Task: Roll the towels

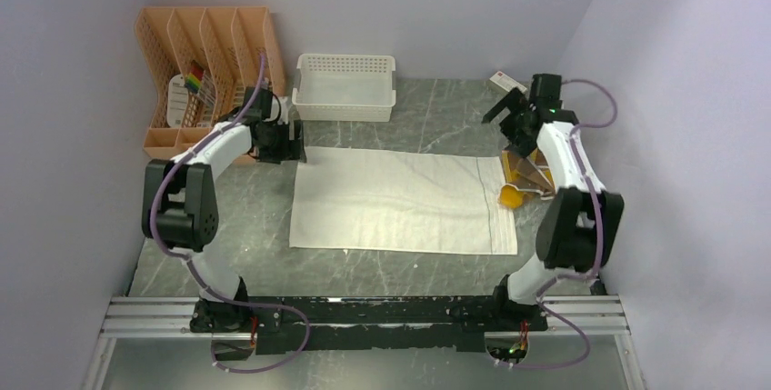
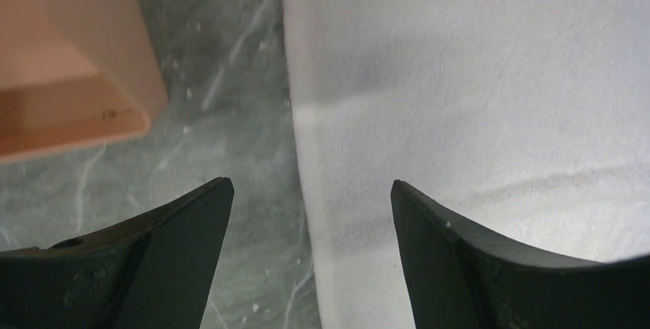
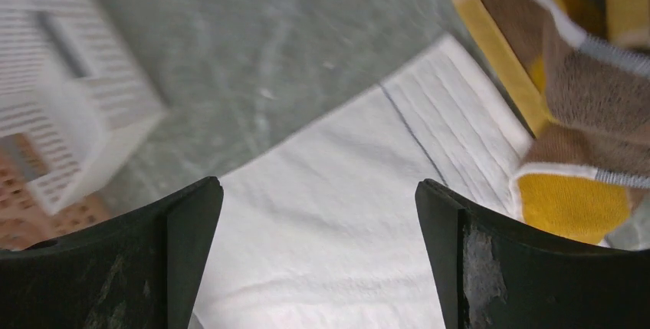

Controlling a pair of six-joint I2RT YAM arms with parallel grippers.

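A white towel [image 1: 391, 204] lies spread flat on the grey table, its long side running left to right. Over its upper left corner my left gripper [image 1: 298, 142] hovers; in the left wrist view the towel's left edge [image 2: 300, 129] runs between the parted fingers, which hold nothing. At the far right, above and beyond the towel's upper right corner, my right gripper [image 1: 502, 126] stands open and empty. Folded brown and yellow cloths [image 3: 590, 106], with white edging, rest against the towel's right end and cover part of it.
Behind the towel stands an empty white basket [image 1: 345, 110]. An orange divided rack [image 1: 209, 35] with markers fills the back left, close to my left gripper. A small white box [image 1: 506, 80] sits at the back right. Bare table [image 1: 364, 274] shows in front of the towel.
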